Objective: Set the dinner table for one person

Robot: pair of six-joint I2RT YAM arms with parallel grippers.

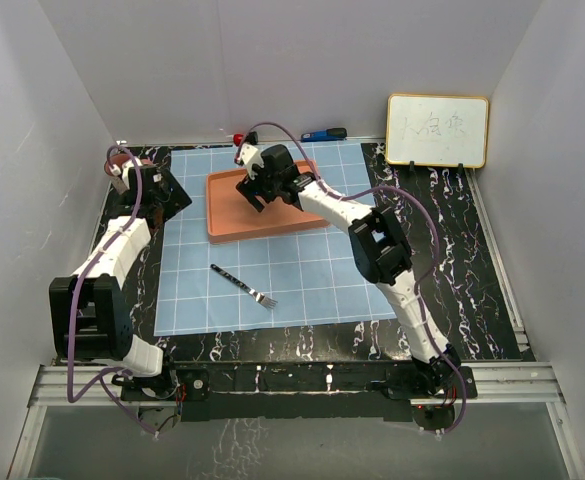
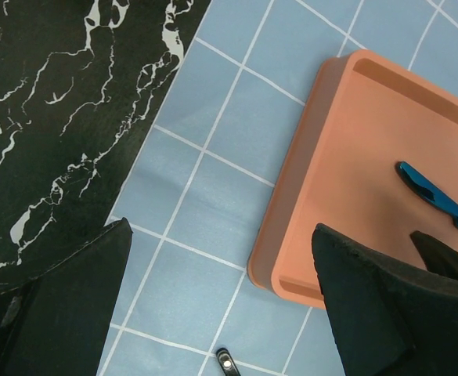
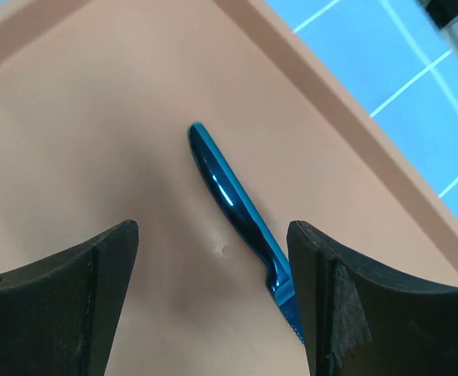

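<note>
A blue-handled knife (image 3: 232, 196) lies in the orange tray (image 1: 222, 225), which rests on the blue tiled mat. Over the tray, my right gripper is open, the knife's handle slanting between and below its fingers without being held. In the right wrist view the knife's lower end passes behind the right finger (image 3: 334, 301). My left gripper stands open and empty at the left, over the mat's edge beside the tray. On the mat in front of the tray lies a fork (image 1: 242, 284) with a dark handle. A patterned mug (image 1: 122, 168) stands at the back left, partly covered by my left arm.
A small whiteboard (image 1: 437, 130) leans at the back right. Behind the mat lie a dark blue object (image 1: 324, 134) and a red item (image 1: 238, 139). The mat's front right part (image 1: 347, 290) and the black marble table at right are clear.
</note>
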